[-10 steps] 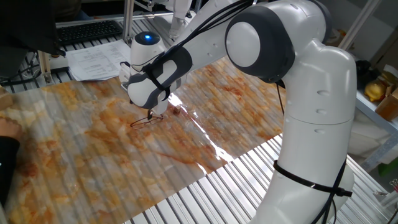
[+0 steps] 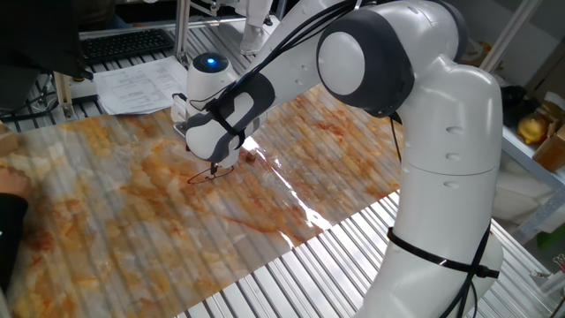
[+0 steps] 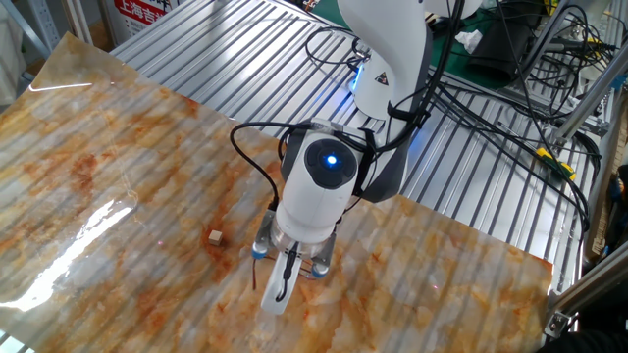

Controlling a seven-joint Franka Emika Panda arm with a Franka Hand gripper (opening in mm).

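A thin, dark reddish wire-like frame, apparently a pair of glasses [image 2: 197, 179], is at the marbled sheet, directly below the arm's wrist. My gripper [image 2: 214, 168] points down at its middle, and a dark fingertip meets or overlaps the frame in exterior view 1. From above, in exterior view 2, the gripper's body covers most of the frame; only thin reddish-brown parts show on either side. Neither view reveals the gap between the fingers, so whether they grip the frame is unclear.
A small pale wooden cube [image 3: 215, 237] lies close beside the gripper. The marbled sheet [image 2: 97, 238] is otherwise largely bare. Papers [image 2: 141, 86] and a keyboard [image 2: 128, 44] lie beyond its far edge; a person's hand [image 2: 13, 183] rests at the left.
The wrist has shifted slightly, dipping a little in exterior view 1. The rest of the arm has also visibly moved a little.
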